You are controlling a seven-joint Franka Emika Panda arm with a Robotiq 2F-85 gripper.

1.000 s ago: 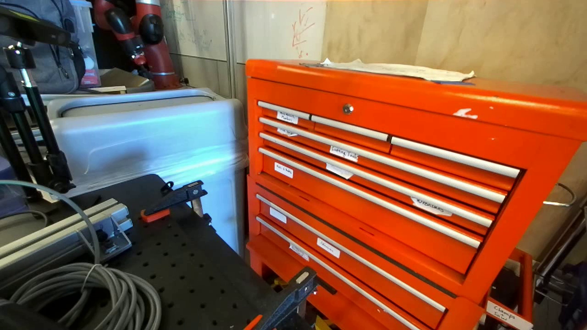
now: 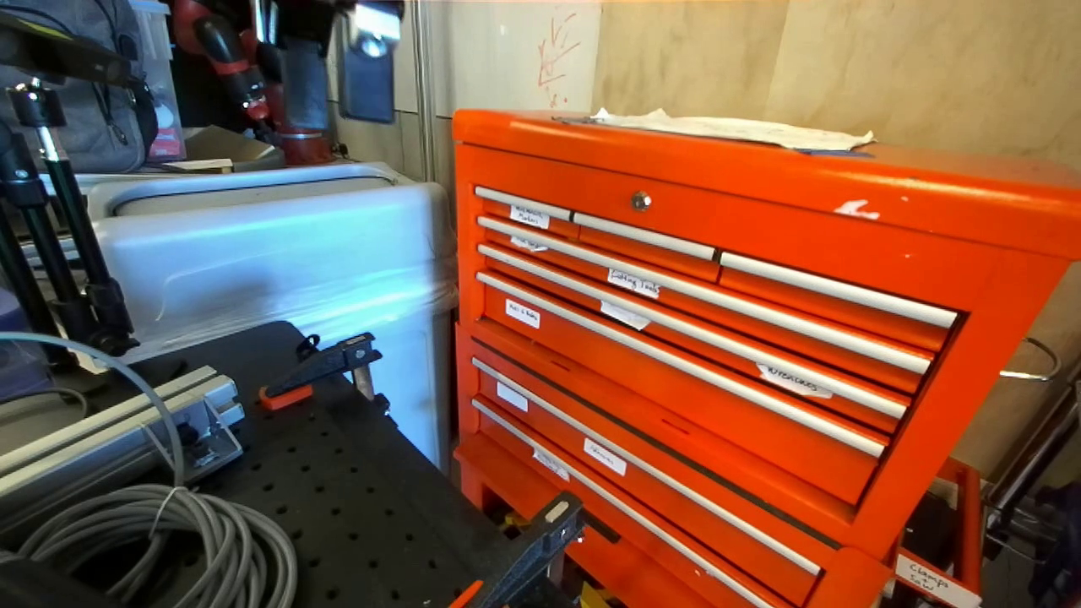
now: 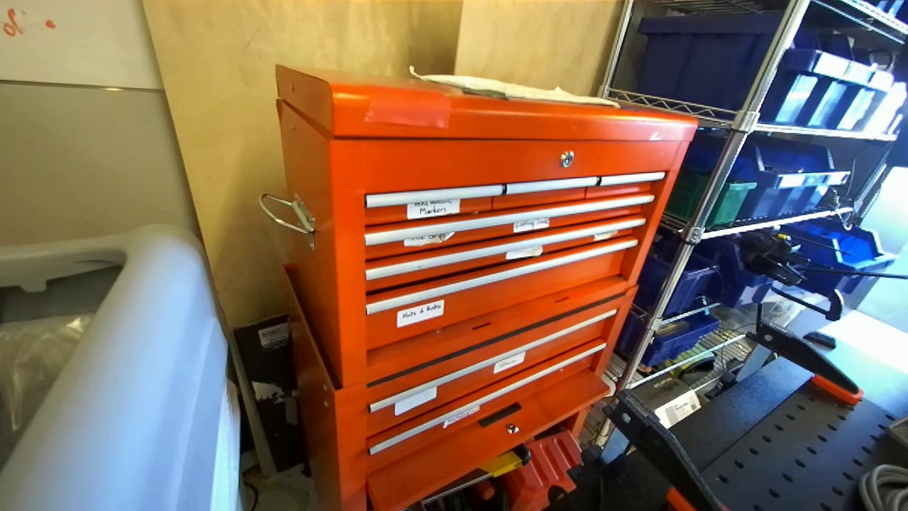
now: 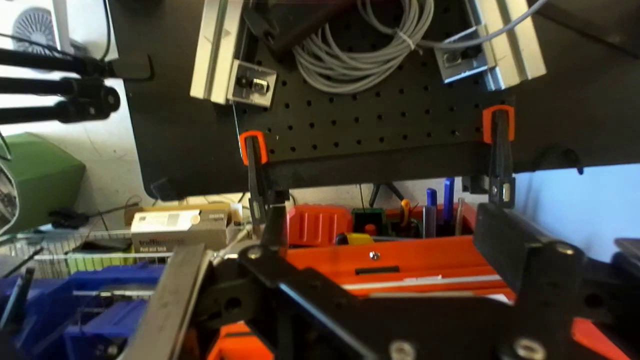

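Observation:
In the wrist view my gripper stands open, its dark fingers (image 4: 504, 246) wide apart with nothing held between them. Below and beyond the gap lies the front of the red tool chest (image 4: 324, 261). Exterior view 1 catches part of the gripper at the top edge, where dark fingers (image 2: 366, 86) hang high above the white bin, left of the chest. All drawers of the red tool chest (image 2: 709, 446) look closed, with pale handle strips and handwritten labels. No gripper shows in exterior view 2, where the same chest (image 3: 408, 162) appears from its other side.
A black perforated table (image 4: 360, 132) carries coiled grey cable (image 4: 342, 72), aluminium profiles and two clamps (image 4: 502, 150) along its edge. The white bin (image 2: 274, 274) stands beside the chest. A cloth (image 2: 730, 127) lies on the chest top. Wire shelving (image 3: 723, 162) holds blue bins.
The gripper has come into exterior view 1 at the upper left, in front of the red robot arm in the background. The chest and table look unchanged.

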